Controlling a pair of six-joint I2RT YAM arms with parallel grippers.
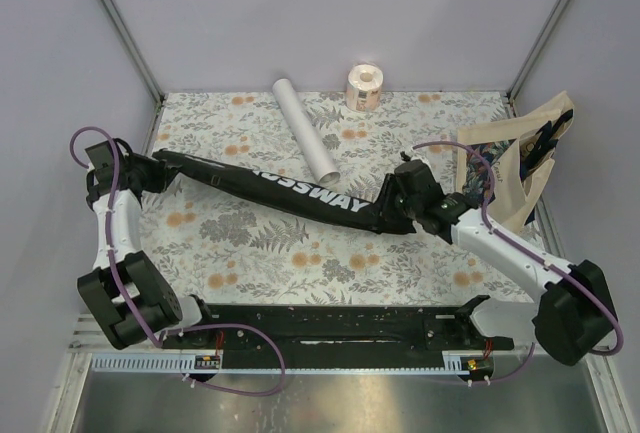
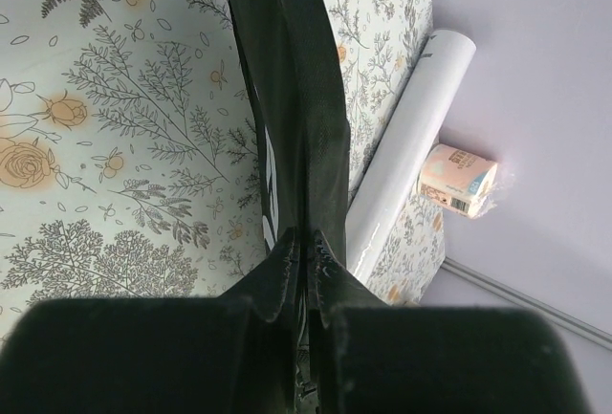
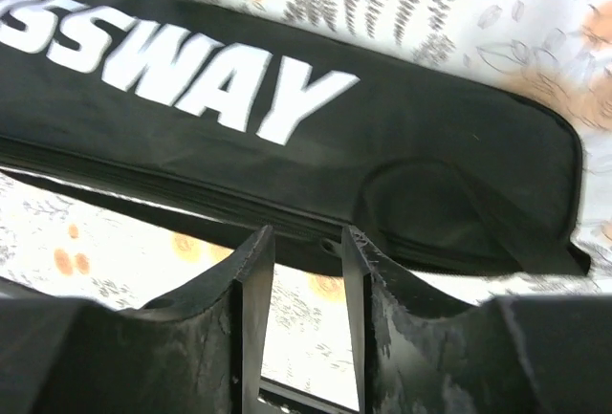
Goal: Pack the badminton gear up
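A long black racket bag [image 1: 285, 191] with white lettering stretches across the table, sloping from upper left to lower right in the top view. My left gripper is shut on its left end, with black fabric running out beyond the fingers. Over the bag's right part, near the zipper, my right gripper stands partly open. A small zip pull [image 3: 331, 248] shows close to its right-hand finger, with no sign of it being gripped. The short strap [image 3: 497, 218] lies on the bag's right end.
A white tube [image 1: 305, 131] lies just behind the bag. A tissue roll [image 1: 364, 87] stands at the back. On the right, a beige tote bag [image 1: 535, 158] with dark contents stands beyond my right arm. The front of the patterned table [image 1: 270, 273] is clear.
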